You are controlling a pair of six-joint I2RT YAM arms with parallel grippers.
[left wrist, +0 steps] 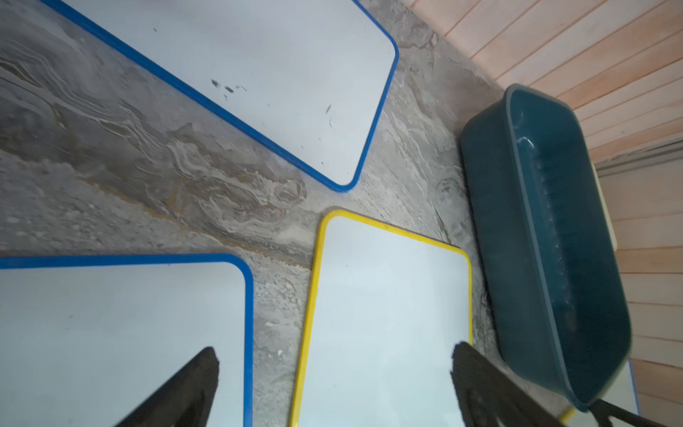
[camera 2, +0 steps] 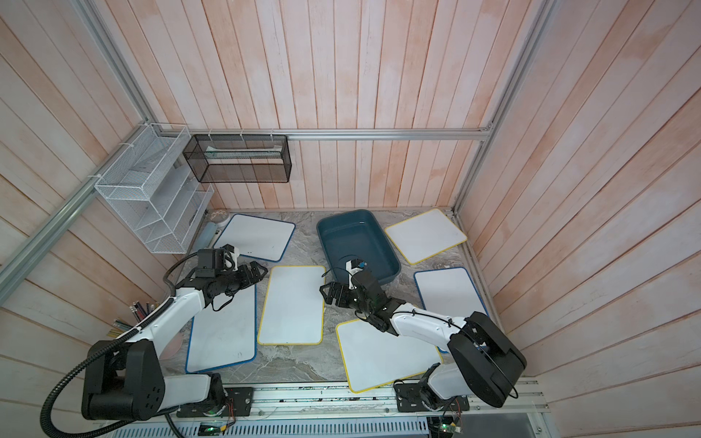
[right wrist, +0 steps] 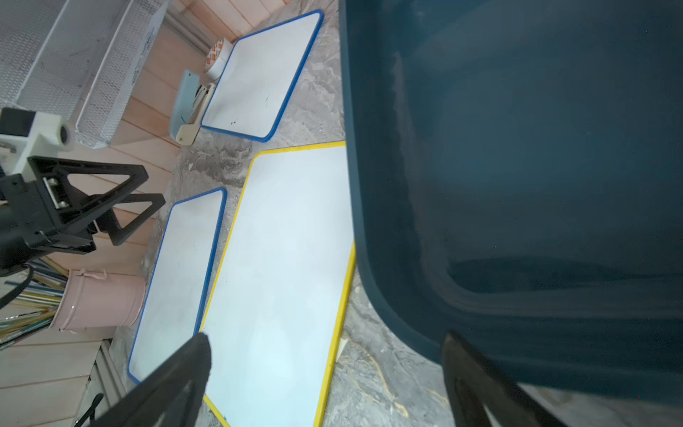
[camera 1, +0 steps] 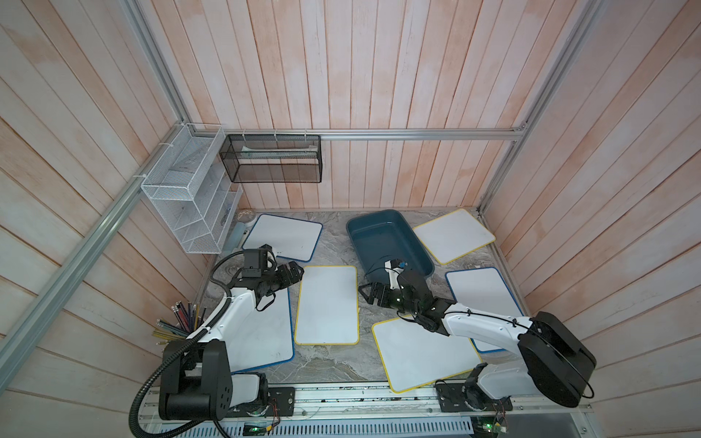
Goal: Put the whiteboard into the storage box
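Observation:
Several whiteboards lie flat on the marbled table. The middle one, a yellow-edged whiteboard [camera 1: 326, 306], has its far left corner near my open left gripper [camera 1: 292, 274]; in the left wrist view nothing sits between the fingers. To the right and farther back stands the dark teal storage box [camera 1: 387, 241], empty inside as far as it shows. Over the near end of the box, by its front left corner, hangs my right gripper [camera 1: 372, 293], also open and holding nothing. The box wall [right wrist: 370, 235] fills much of the right wrist view.
Blue-edged whiteboards [camera 1: 284, 237] lie at the back left, front left and right [camera 1: 482, 292]. Yellow-edged ones lie at the back right [camera 1: 454, 235] and front right [camera 1: 423, 352]. A white mesh shelf [camera 1: 186, 193] and pencil holder [right wrist: 99, 299] stand left.

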